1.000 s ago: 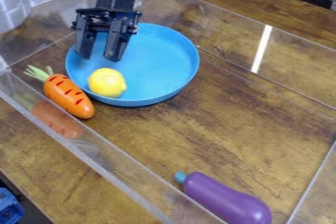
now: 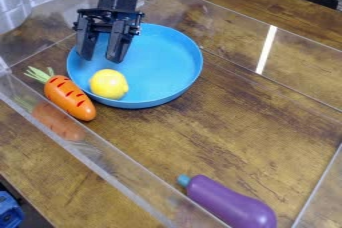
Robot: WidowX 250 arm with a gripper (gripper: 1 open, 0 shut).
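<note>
My black gripper (image 2: 104,42) hangs at the upper left over the back-left part of a blue plate (image 2: 167,72), fingers pointing down and apart with nothing seen between them. A yellow lemon (image 2: 108,84) rests in the plate, just below the fingertips. An orange toy carrot (image 2: 70,99) with green leaves lies left of the plate. A purple toy eggplant (image 2: 230,200) lies at the bottom right.
A clear plastic barrier (image 2: 107,165) runs diagonally along the lower left, with a small blue object (image 2: 7,212) outside it. The wooden table (image 2: 254,112) is clear to the right of the plate.
</note>
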